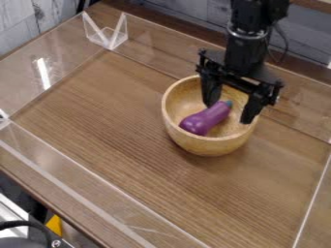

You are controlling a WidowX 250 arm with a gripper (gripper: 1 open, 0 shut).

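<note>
A wide tan bowl (200, 145) stands on the wooden table in the centre right, with a purple eggplant-like object (203, 121) lying inside. My black gripper (235, 93) is over the bowl's back part, open, its two fingers spread to left and right above the purple object.
A clear, V-shaped plastic holder (106, 34) stands at the back left. The wooden table (91, 145) is clear to the left and in front. A dark cable (29, 229) lies at the lower left edge.
</note>
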